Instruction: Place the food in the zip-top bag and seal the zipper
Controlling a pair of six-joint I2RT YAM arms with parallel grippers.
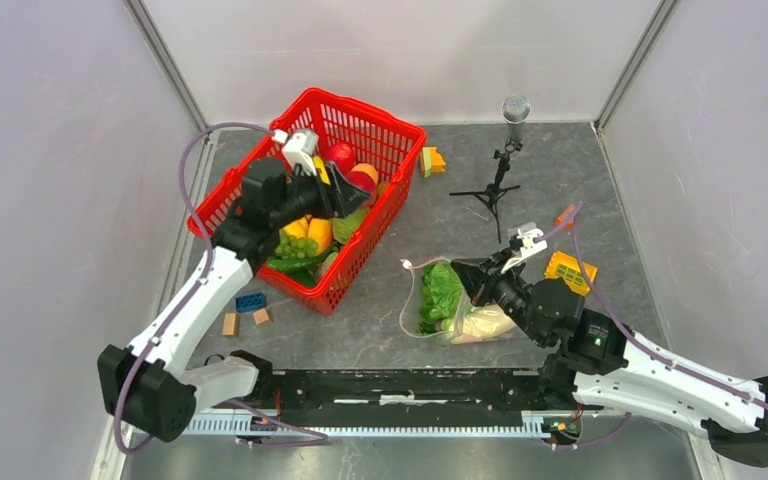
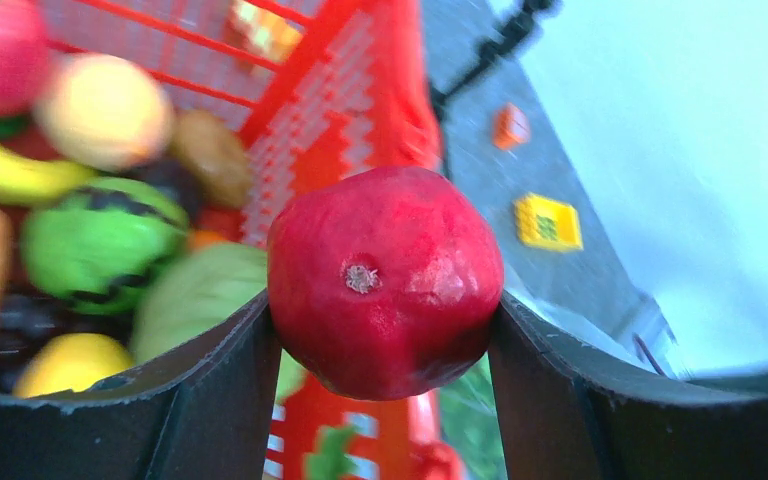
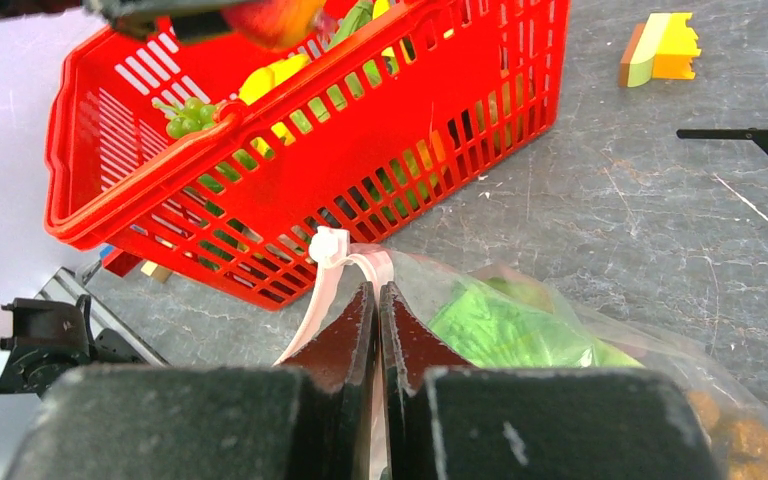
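Between the fingers of my left gripper is a round red fruit (image 2: 385,270), possibly a pomegranate, gripped from both sides. The left gripper is above the red basket (image 1: 410,175), at its right side. A clear zip top bag (image 1: 409,323) lies open on the table, with leafy greens (image 1: 440,295) and a pale item (image 1: 483,322) inside. At the bag's edge, my right gripper is shut with the pinkish zipper strip (image 3: 310,312) at its fingertips. The bag's mouth faces the basket.
Grapes, a cabbage and other food fill the basket. A black tripod (image 1: 495,190) with a microphone stands at the back. A yellow crate (image 1: 570,272) and small blocks (image 1: 251,302) lie at the sides. Between basket and bag the table is bare.
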